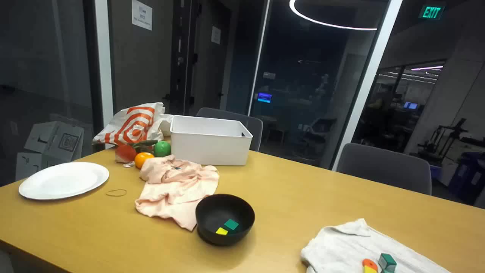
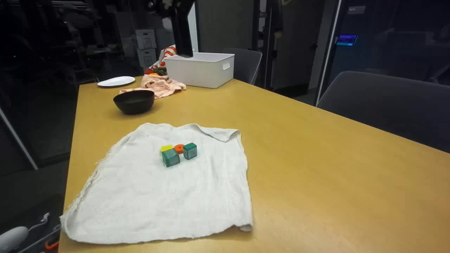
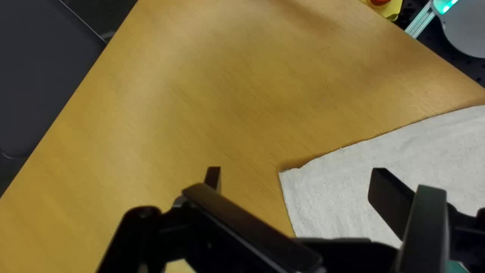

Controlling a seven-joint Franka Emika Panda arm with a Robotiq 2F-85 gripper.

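My gripper stands open in the wrist view, its dark fingers (image 3: pixel 384 195) wide apart with nothing between them. Beneath it lie bare table and a corner of the white cloth (image 3: pixel 336 191). A dark part of the arm shows at the top of exterior view 2. On the cloth sit two green blocks (image 2: pixel 171 157) (image 2: pixel 190 151), a yellow piece (image 2: pixel 166 148) and an orange round piece (image 2: pixel 179 148), close together. Farther off, the black bowl (image 1: pixel 225 200) holds a green piece (image 1: pixel 231 224) and a yellow piece (image 1: pixel 221 231).
A pink cloth (image 1: pixel 177 186) lies beside the bowl. Behind it stand a white bin (image 1: pixel 209 145), a green round item (image 1: pixel 162 148), an orange one (image 1: pixel 143 159) and a patterned bag (image 1: pixel 132 123). A white plate (image 1: pixel 63 179) is at far left. Table right of the cloth is clear.
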